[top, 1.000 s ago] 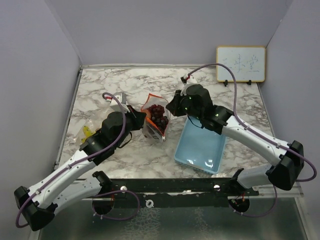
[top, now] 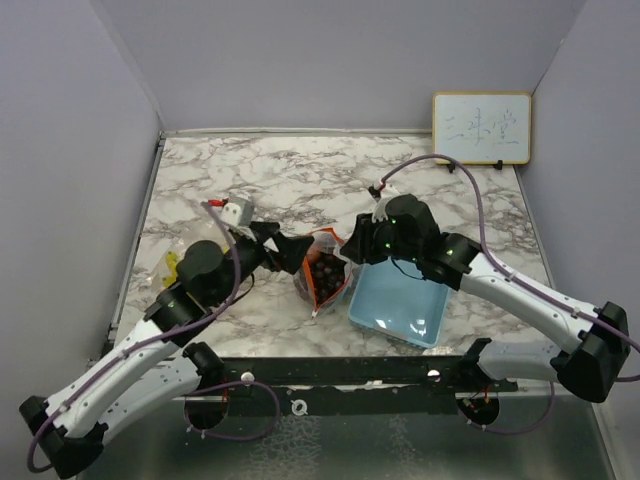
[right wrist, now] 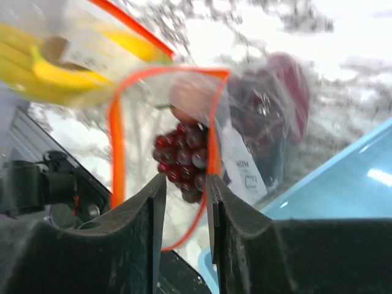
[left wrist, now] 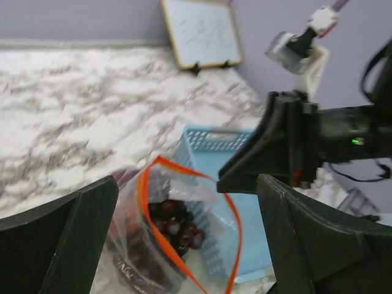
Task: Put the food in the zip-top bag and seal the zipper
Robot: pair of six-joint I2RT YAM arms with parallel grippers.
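Observation:
A clear zip top bag with an orange rim [top: 309, 276] stands at mid-table, its mouth gaping. Dark red grapes [right wrist: 182, 153] and a round orange-brown item [right wrist: 187, 98] are inside it; a purple item [right wrist: 293, 95] shows at its far side. My left gripper [top: 284, 243] is open just left of the bag, its fingers apart on either side of it in the left wrist view, not closed on the film. On the other side, my right gripper is partly open at the rim. The orange rim passes behind its fingers; whether they touch it is unclear.
An empty blue tray [top: 436, 312] lies right of the bag, under the right arm. Another clear bag holding yellow food [right wrist: 67, 70] lies at the left, beside the left arm. A whiteboard [top: 482, 127] stands at the back right. The back table is clear.
My left gripper has opened and come off the bag's left edge, shifting right. My right gripper has moved down and toward the front. The bag mouth has narrowed and sunk toward the front.

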